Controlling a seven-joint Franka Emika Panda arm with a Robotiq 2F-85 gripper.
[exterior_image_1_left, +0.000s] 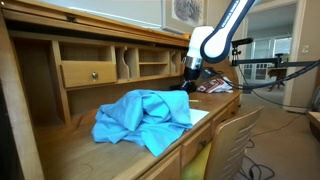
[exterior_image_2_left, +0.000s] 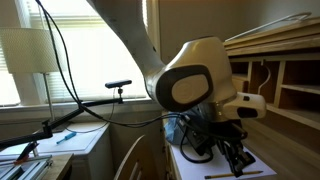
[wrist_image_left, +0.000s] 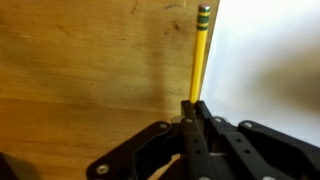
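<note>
A yellow pencil (wrist_image_left: 199, 58) with a green-banded end runs up from the fingertips of my gripper in the wrist view. The black fingers are shut on its lower part. Beneath lie the wooden desktop (wrist_image_left: 90, 70) and, to the right, a sheet of white paper (wrist_image_left: 265, 60). In exterior view 2 the pencil (exterior_image_2_left: 233, 176) shows low under the gripper (exterior_image_2_left: 238, 163), over or close to the paper. Whether it touches the surface, I cannot tell. Exterior view 1 shows the gripper (exterior_image_1_left: 187, 88) low over the desk's far part, small and dark.
A crumpled blue cloth (exterior_image_1_left: 145, 118) covers much of the near desktop and part of the paper. Cubbyholes and a small drawer (exterior_image_1_left: 88, 73) line the back of the desk. A chair (exterior_image_1_left: 233, 143) stands at the front edge.
</note>
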